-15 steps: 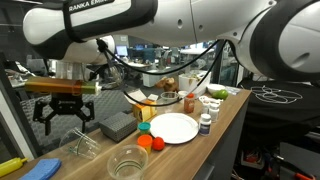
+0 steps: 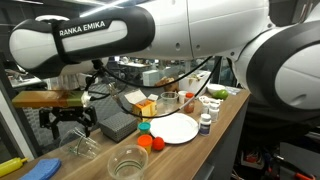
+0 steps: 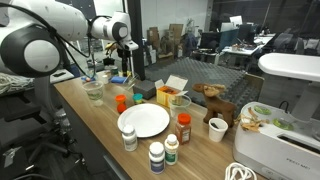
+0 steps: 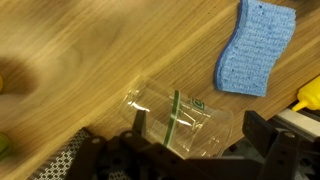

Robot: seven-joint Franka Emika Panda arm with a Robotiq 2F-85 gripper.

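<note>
My gripper [image 2: 68, 130] stands open at the left end of the wooden counter, pointing down. Below it a clear see-through container [image 2: 82, 147] appears to lie on its side; in the wrist view the container [image 4: 182, 124] shows between and beyond the two spread fingers. Whether the fingers touch it I cannot tell, but nothing is gripped. A blue cloth or sponge [image 4: 255, 45] lies flat close by, with part of a yellow object [image 4: 309, 95] at the wrist view's right edge.
A clear bowl [image 2: 128, 161], green and red-orange small items, and a dark grey box [image 2: 116, 122] stand right of the gripper. Farther along are a white plate [image 3: 145, 120] and several bottles. Bare wood shows at the wrist view's upper left.
The gripper's hand has shifted downward in exterior view 1, staying over the clear container. The objects on the counter look unmoved.
</note>
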